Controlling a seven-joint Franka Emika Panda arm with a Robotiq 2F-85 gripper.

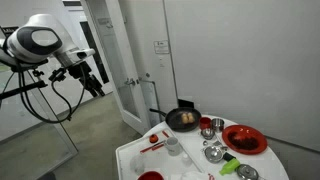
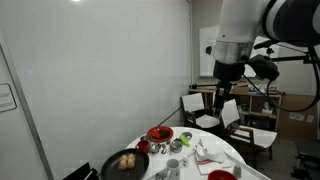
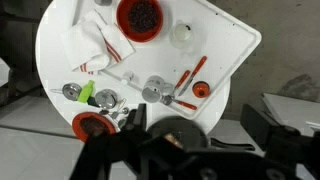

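Note:
My gripper stands open in the wrist view, its two dark fingers wide apart with nothing between them. In exterior view 1 the arm (image 1: 45,45) is at upper left, high and well to the side of the white table. A white tray (image 3: 215,50) on the table holds a red bowl (image 3: 129,28) of dark contents, a clear glass (image 3: 182,36), a mug (image 3: 152,91), red-handled utensils (image 3: 183,80), a round orange-red item (image 3: 201,89) and a striped white cloth (image 3: 92,42). A black pan (image 1: 176,124) holds brown pieces (image 1: 186,118).
A large red dish (image 1: 245,138), small metal bowls (image 1: 213,154) and a green item (image 1: 229,167) stand beside the tray. The pan's handle (image 3: 231,145) juts past the table edge. White panels rise behind; chairs (image 2: 252,132) stand beyond the table.

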